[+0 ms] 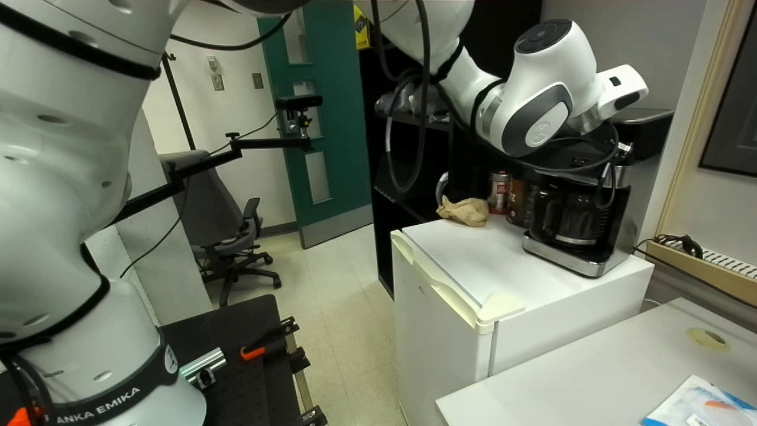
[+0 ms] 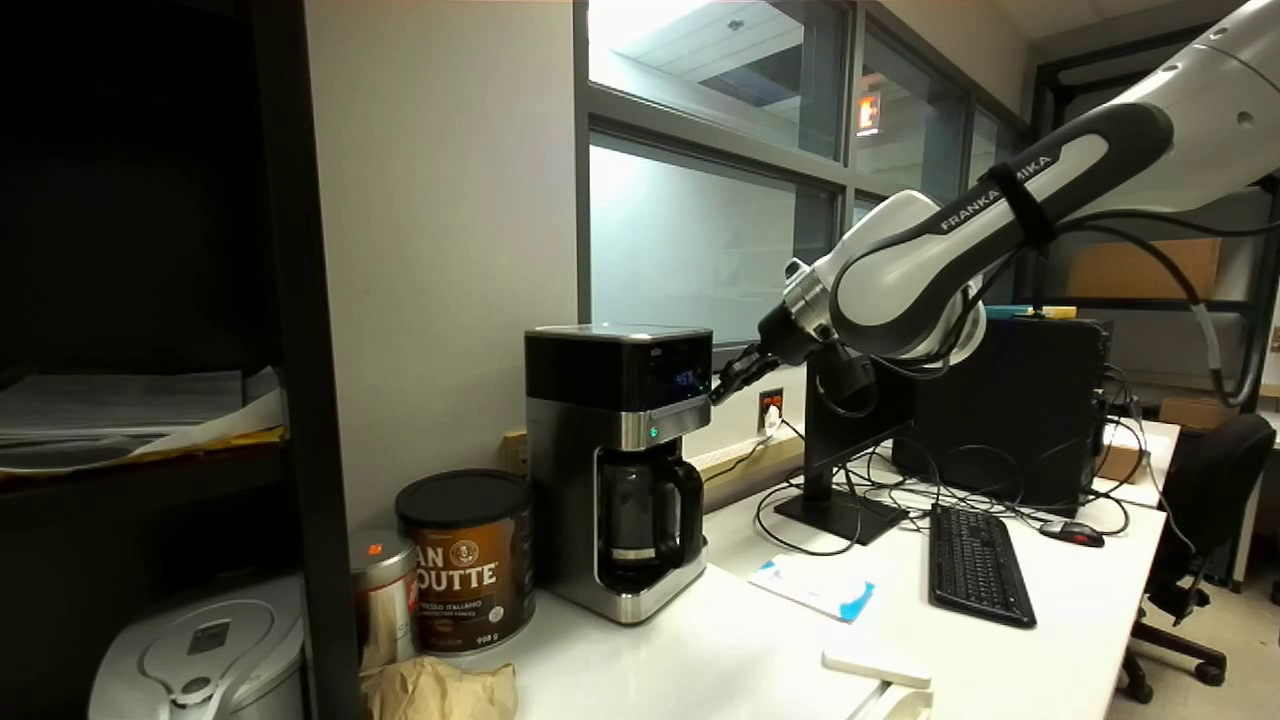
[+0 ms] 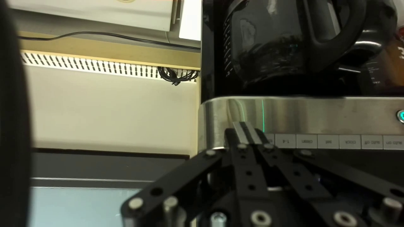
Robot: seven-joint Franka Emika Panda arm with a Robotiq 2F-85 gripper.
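Observation:
A black and steel coffee maker (image 2: pixel 564 408) stands upright with its glass carafe (image 2: pixel 632 516) inside. Its display is lit, and a green light shows on the steel band (image 3: pixel 322 113). My gripper is shut, with nothing visible between its fingers. In the wrist view the fingertips overlap the steel band beside the end of the row of labelled buttons (image 3: pixel 328 141). From the side, the gripper (image 2: pixel 722 394) reaches the right front edge of the machine at button height. Whether it touches cannot be told. In the first exterior view the arm hides the fingers.
Beside the machine stand a brown coffee can (image 2: pixel 468 558) and a crumpled paper bag (image 2: pixel 438 688). A white fridge (image 1: pixel 454 312) carries the machine, with clear room on its top. A monitor (image 2: pixel 828 438) and keyboard (image 2: pixel 978 564) occupy the desk.

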